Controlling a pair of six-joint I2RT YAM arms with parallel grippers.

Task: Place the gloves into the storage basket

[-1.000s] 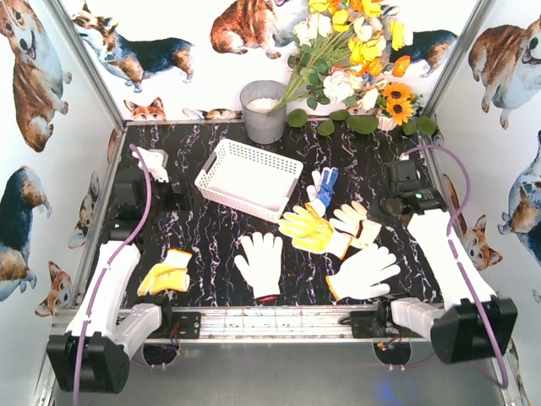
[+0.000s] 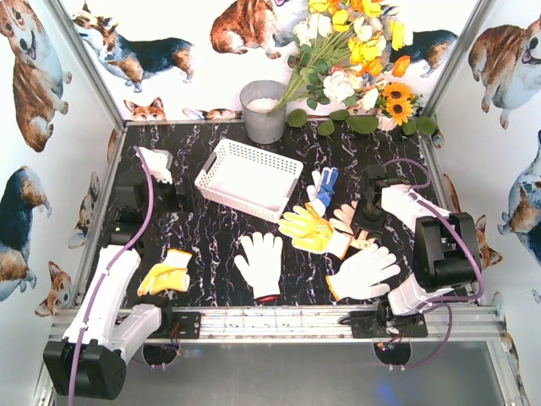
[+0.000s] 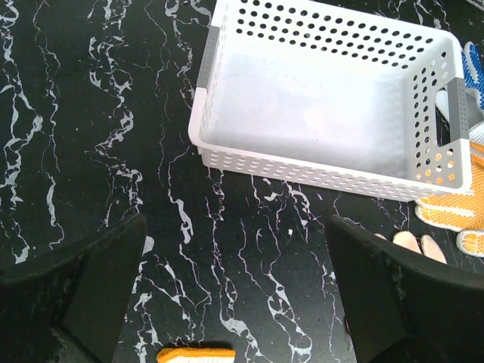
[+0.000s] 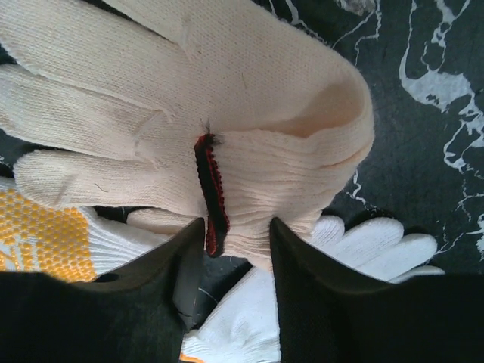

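The white storage basket is empty at the table's centre back. Over the folded cream glove is my right gripper, its fingers part open near the glove's black-and-red cuff edge; whether they touch the fabric is unclear. Beside it lie a yellow-palmed glove, a blue-and-white glove and a white glove. Another white glove lies flat below the basket, and a folded yellow glove at front left. My left gripper is wide open above bare table left of the basket.
A grey bucket stands behind the basket, with a flower bunch to its right. Bare black table lies around the basket's left side. The gloves on the right lie close together, some touching.
My right arm has swung left and forward, bringing its gripper over the cream glove, now partly covered in the top view. The left arm and the other gloves look unmoved.
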